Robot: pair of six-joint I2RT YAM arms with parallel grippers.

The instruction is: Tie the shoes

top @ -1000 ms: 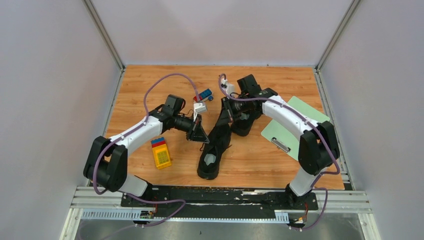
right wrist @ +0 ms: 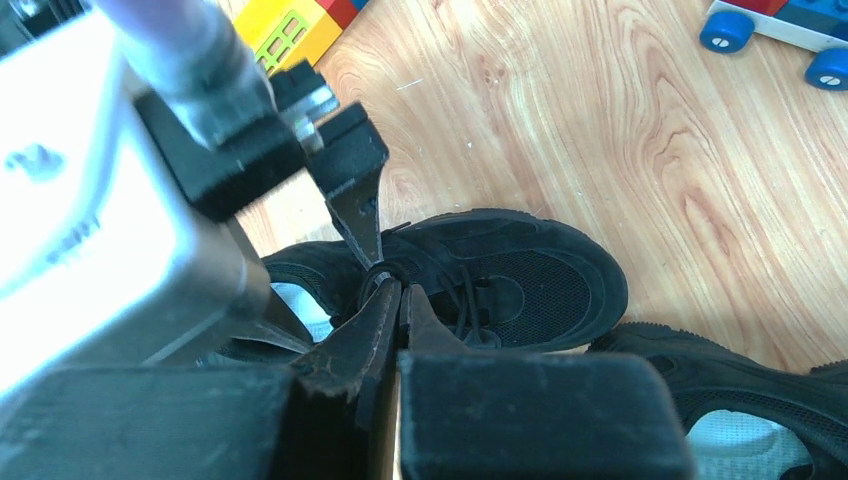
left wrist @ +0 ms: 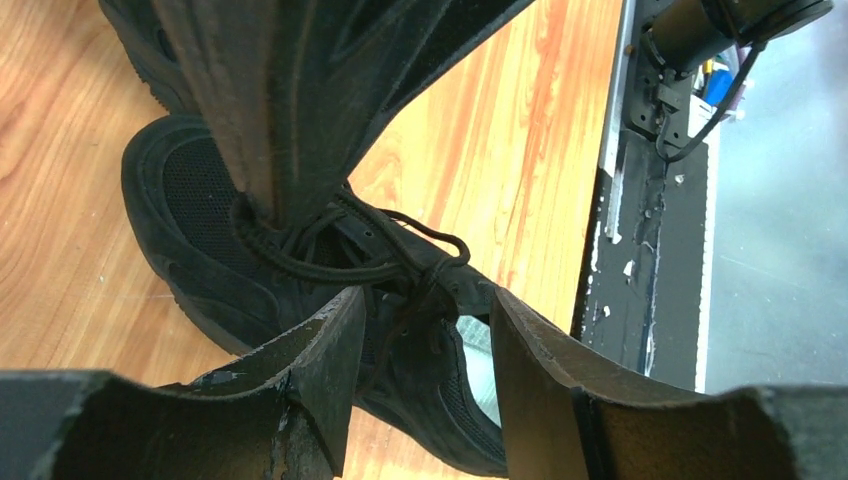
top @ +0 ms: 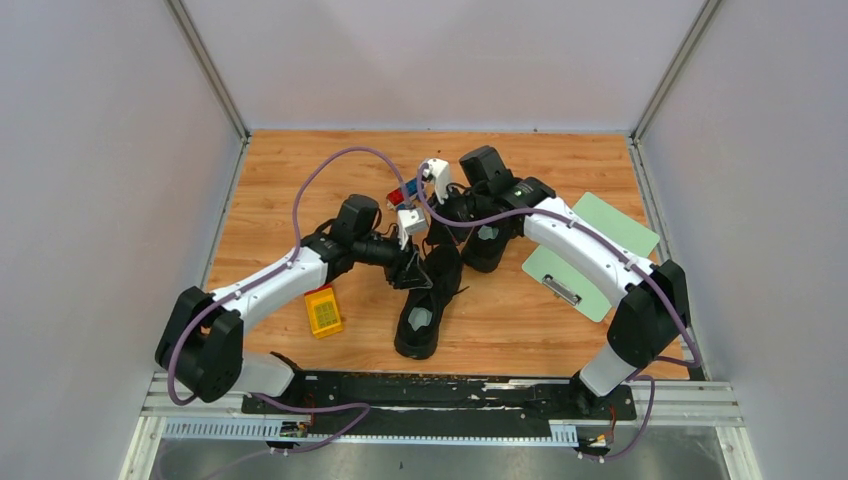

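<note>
Two black shoes lie on the wood: the nearer one point(top: 420, 330) lengthwise, the other point(top: 485, 255) behind it to the right. My left gripper is open over the near shoe's knotted laces point(left wrist: 440, 280), which show between its fingertips. My right gripper is shut, its tips down at the laces near that shoe's middle; a dark lace loop runs by them, though whether the tips pinch it is unclear. In the left wrist view the right fingers point(left wrist: 270, 120) press close on a lace.
A yellow toy block point(top: 326, 318) lies left of the near shoe, a toy car point(right wrist: 780, 30) at the back. A green clipboard point(top: 600, 230) lies at the right. The front-right wood is fairly clear.
My left gripper has moved slightly right and toward the front, onto the shoe. The right arm has shifted left and toward the front from a second ago, bringing its tips to the laces.
</note>
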